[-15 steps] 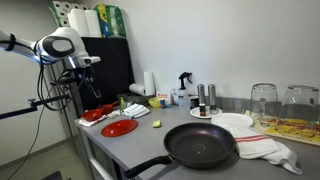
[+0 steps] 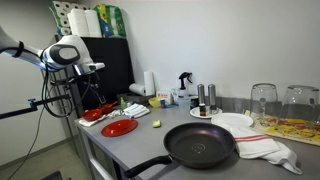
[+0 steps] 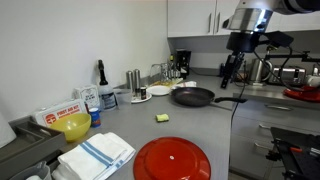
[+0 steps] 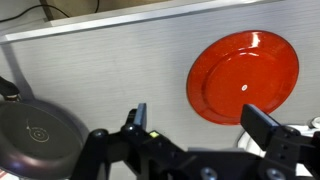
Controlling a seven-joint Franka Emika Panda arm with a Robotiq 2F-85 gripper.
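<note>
My gripper hangs high above the counter, its two dark fingers spread wide with nothing between them. In the wrist view a red plate [image 4: 243,77] lies below and to the right, and a black frying pan [image 4: 38,138] is at the lower left edge. A small yellow-green sponge [image 4: 153,133] is partly hidden behind the gripper. Exterior view 1 has the arm at the left, well away from the pan [image 2: 198,145]. The same red plate [image 3: 172,161] is large in the foreground of exterior view 2.
A striped white towel [image 2: 266,147] lies right of the pan, with glass jars [image 2: 300,106] behind it. Exterior view 2 shows a yellow bowl [image 3: 72,126] and a folded towel [image 3: 97,155] at left. The counter around the sponge is clear.
The objects on the counter have stayed put.
</note>
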